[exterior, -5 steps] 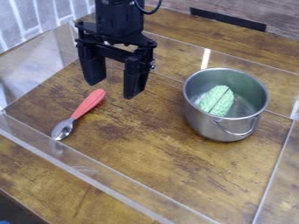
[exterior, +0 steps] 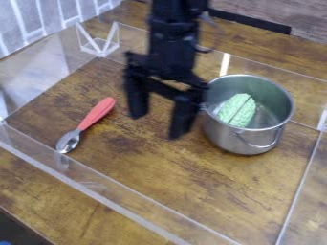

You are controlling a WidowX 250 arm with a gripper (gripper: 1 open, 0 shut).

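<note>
My gripper (exterior: 163, 96) is a blurred dark shape in the upper middle of the camera view, above the wooden table, open between the spoon and the pot. A spoon with a red handle (exterior: 98, 114) lies on the table at the left, its metal bowl toward the front. A steel pot (exterior: 262, 134) stands at the right, holding a pale green object (exterior: 236, 109). The gripper's right side reaches near the pot's left rim; whether it overlaps or touches cannot be told.
Clear transparent walls border the wooden table (exterior: 153, 182) at the left, front and right. The front middle of the table is bare. A white wall stands at the back left.
My gripper has moved lower in the view and to the right toward the pot. The spoon and pot look unmoved.
</note>
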